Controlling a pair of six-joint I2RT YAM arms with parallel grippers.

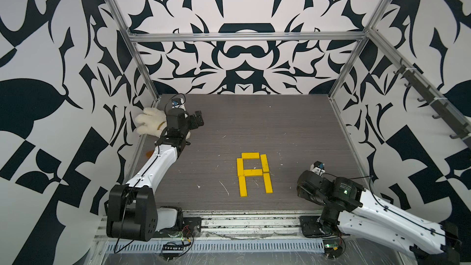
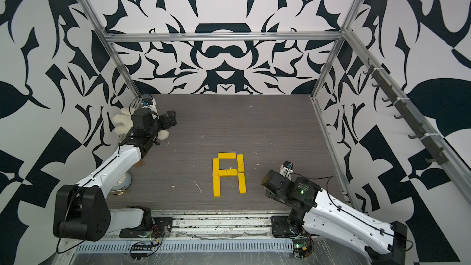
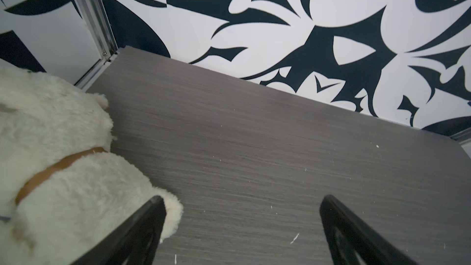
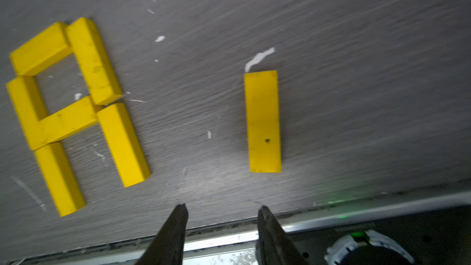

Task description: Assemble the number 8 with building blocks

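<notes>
Several yellow blocks [image 1: 252, 172] lie flat on the table as a closed upper loop with two legs below; the bottom side between the legs is empty. In the right wrist view, a single yellow block [image 4: 263, 121] lies apart to the right of this figure; the right arm hides it in both top views. Over that side hangs my right gripper, open and empty, its fingertips below the single block in its own view. At the far left, my left gripper is open beside a white plush toy [image 3: 83, 206], nothing between its fingers.
The plush toy [image 1: 151, 121] lies by the left wall, partly behind the left arm. A metal rail [image 4: 220, 238] borders the table's front edge. The middle and back of the table [image 1: 255, 122] are clear.
</notes>
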